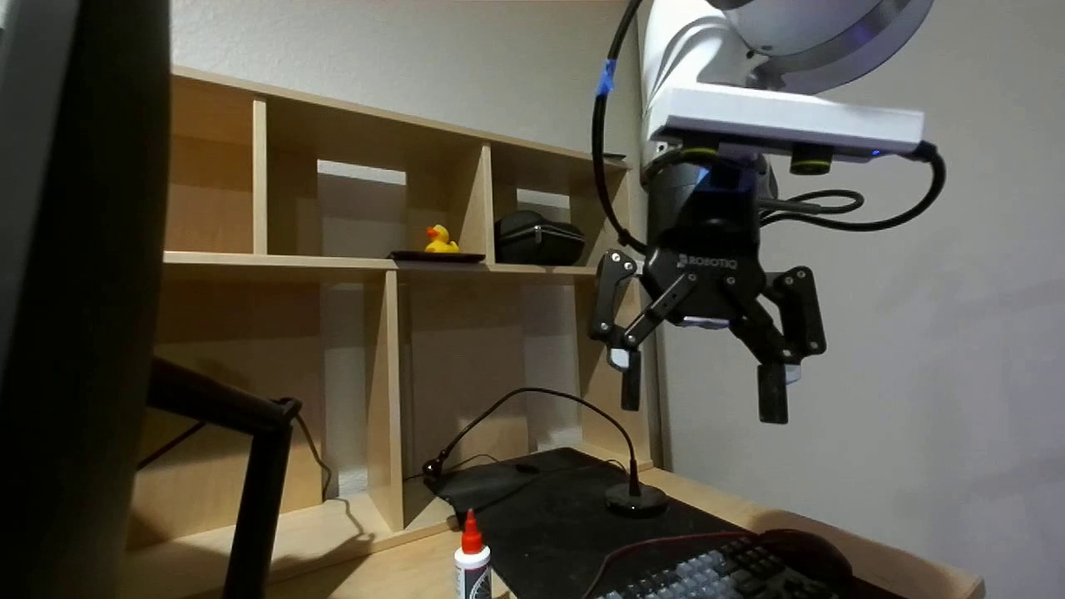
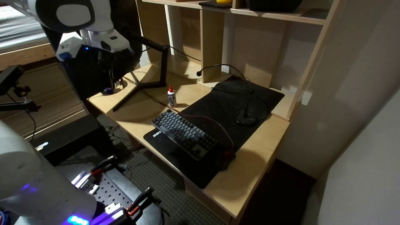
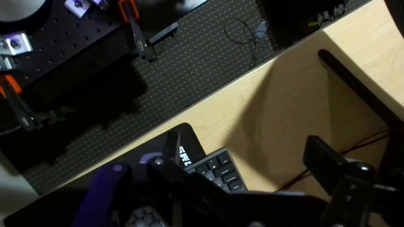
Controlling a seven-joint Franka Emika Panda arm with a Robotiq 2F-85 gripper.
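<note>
High above the desk, in exterior view 1, my gripper points downward, open, with a wide empty gap between its fingers. The wrist view looks down past the spread fingers of the gripper onto the desk's front edge. A white glue bottle with a red cap stands upright on the wood beside the mouse pad, well away from the gripper. On the upper shelf, a yellow rubber duck sits on a dark flat object. The black zipped case lies in the compartment to its right.
A keyboard and a mouse rest on the black mouse pad. A thin gooseneck stand rises at the back. The monitor's black arm stands at the left. Bare wood lies at the desk's front right corner.
</note>
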